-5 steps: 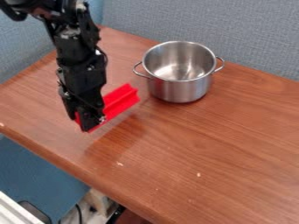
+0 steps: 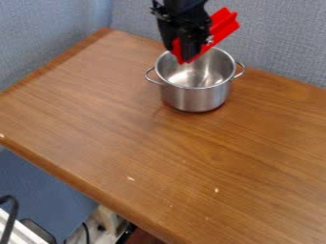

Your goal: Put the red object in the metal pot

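The black gripper [image 2: 189, 50] hangs at the top of the view, shut on a red object [image 2: 222, 26]. One end of the object sticks out to the upper right of the fingers, and a bit of red shows at their left. Below and partly behind them stands the metal pot [image 2: 195, 98], upright on the table with its two side handles. Gripper and object overlap the pot's far rim in the picture; their exact height over it is hard to judge.
The wooden table [image 2: 140, 157] is bare to the left, right and front of the pot. A grey-blue partition [image 2: 287, 38] rises behind it. Cables and a white item [image 2: 23, 233] lie beyond the table's near left edge.
Holding the red object, the gripper has risen from the left part of the table and moved right and back to the pot. The pot stays where it was.
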